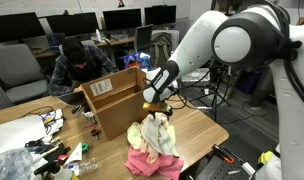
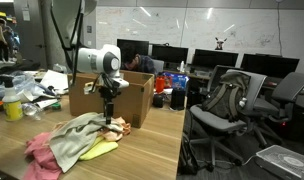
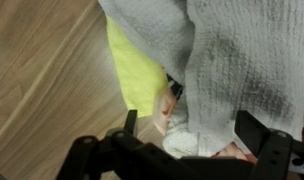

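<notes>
A heap of cloths lies on the wooden table. It includes a grey cloth (image 2: 76, 139), a pink cloth (image 2: 42, 160) and a yellow cloth (image 2: 100, 148). Just over the far side of the heap, my gripper (image 2: 109, 111) points downward. In the wrist view the gripper is open, its fingers wide apart at the lower left and right. Between and beyond them show the grey cloth (image 3: 237, 70), the yellow cloth (image 3: 136, 78) and some pale fabric. Whether the fingertips touch the cloth cannot be told.
An open cardboard box (image 1: 114, 108) stands right behind the heap. Papers, a clear plastic bag (image 1: 12, 163) and small items lie on the left of exterior view 1. Bare table (image 2: 157, 145) lies right of the heap in exterior view 2. A person (image 1: 77, 70) sits behind.
</notes>
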